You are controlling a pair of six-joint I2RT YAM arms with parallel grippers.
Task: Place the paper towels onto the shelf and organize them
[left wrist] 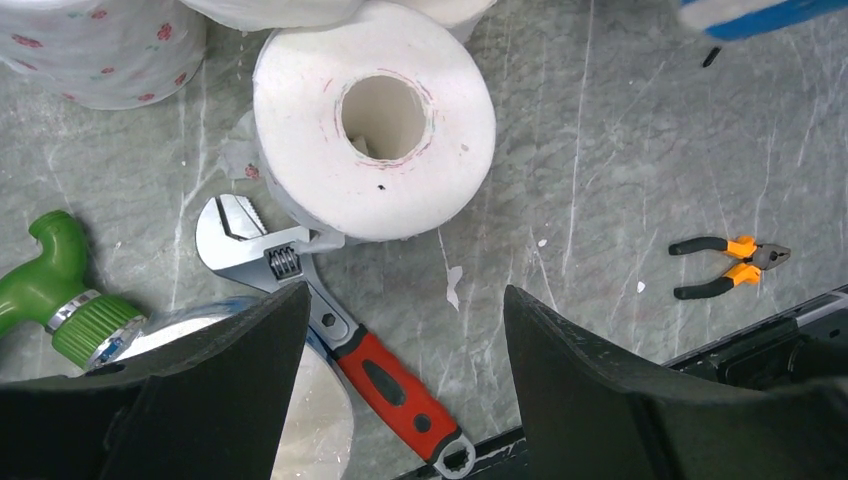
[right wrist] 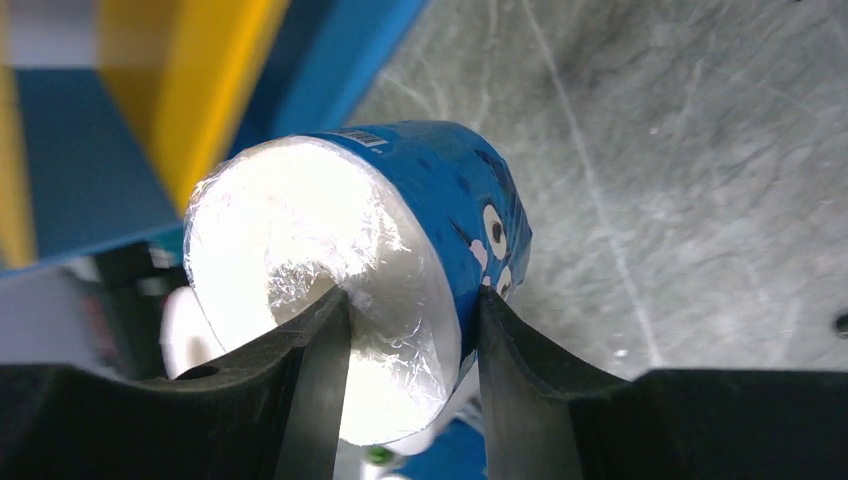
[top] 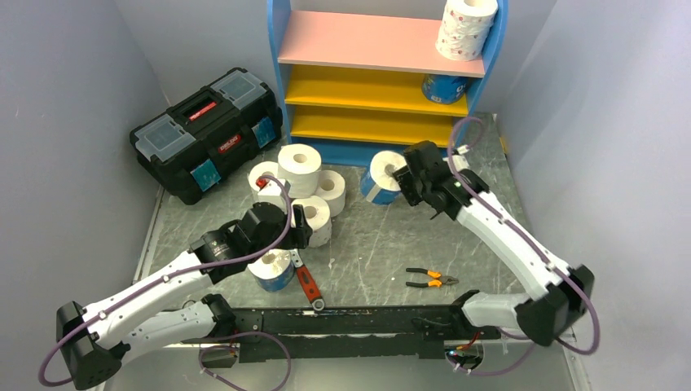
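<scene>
My right gripper is shut on the wall of a blue-wrapped paper towel roll (top: 383,181), which tilts in front of the shelf's (top: 371,81) lower boards. In the right wrist view the roll's white end (right wrist: 310,250) faces the camera. My left gripper hangs open, nothing between its fingers, just short of a white roll (left wrist: 440,150) standing on the floor. More white rolls (top: 300,167) cluster behind it. A second blue-wrapped roll (top: 271,271) stands under the left arm. On the shelf, a patterned roll (top: 466,31) is on top and a blue roll (top: 444,88) below it.
An adjustable wrench (left wrist: 385,380) and a green hammer-like tool (left wrist: 70,300) lie near the left gripper. Pliers (top: 432,278) rest at the front right. A black toolbox (top: 208,130) fills the back left. Mid-floor is clear, and so are the shelf boards' left portions.
</scene>
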